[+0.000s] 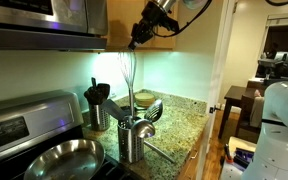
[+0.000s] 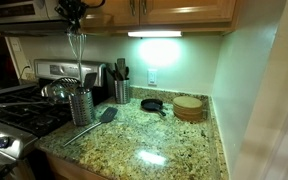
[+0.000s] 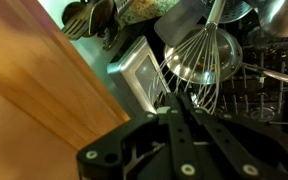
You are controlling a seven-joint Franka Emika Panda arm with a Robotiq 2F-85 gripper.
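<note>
A wire whisk (image 1: 127, 70) hangs head up from my gripper, its handle pointing down toward a metal utensil holder (image 1: 131, 146) on the counter. My gripper (image 1: 134, 44) is above, right by the top of the whisk head. From the other side, the whisk (image 2: 78, 46) and holder (image 2: 82, 107) show under the gripper, near the upper cabinets. In the wrist view, the whisk's wires (image 3: 192, 60) spread out just beyond my gripper. Wires lie between the fingertips, but the frames do not settle how far apart these are.
A second utensil holder (image 2: 122, 91) stands near the wall. A ladle (image 1: 142, 129) leans from the front holder, and a spatula (image 2: 106, 115) lies on the counter. A pan (image 1: 66, 161) sits on the stove. Wooden cabinets (image 2: 187, 10) hang close to the arm. Counter on the right has a dark skillet and a stack of round tan dishes on it.
</note>
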